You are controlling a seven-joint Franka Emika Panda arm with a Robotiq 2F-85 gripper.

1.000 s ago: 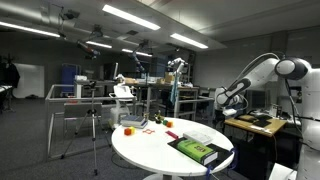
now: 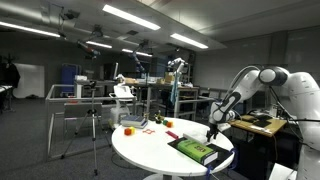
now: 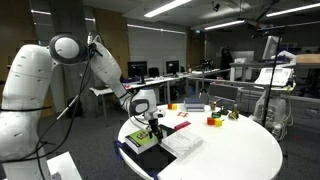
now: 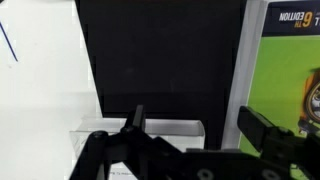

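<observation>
A thick book with a green cover (image 2: 195, 151) lies on the white table's near side. It also shows as a green book (image 3: 137, 139) in exterior view 2, and its green cover (image 4: 275, 85) fills the right edge of the wrist view. Beside it is a flat black sheet or mat (image 4: 160, 55). A white box-like object (image 3: 182, 142) sits at the other side of the black area. My gripper hangs above these things, open, with its dark fingers (image 4: 134, 118) apart and nothing held.
The round white table (image 2: 150, 152) is mostly bare on its far part. A red object (image 3: 182, 126), a yellow-and-red object (image 3: 214, 121) and a grey tray (image 3: 193, 109) stand farther off. A tripod (image 2: 95, 120) stands beyond the table.
Over the last second my arm has come down and leftward in exterior view 1, bringing the gripper lower and closer to the book. The objects on the table stay put.
</observation>
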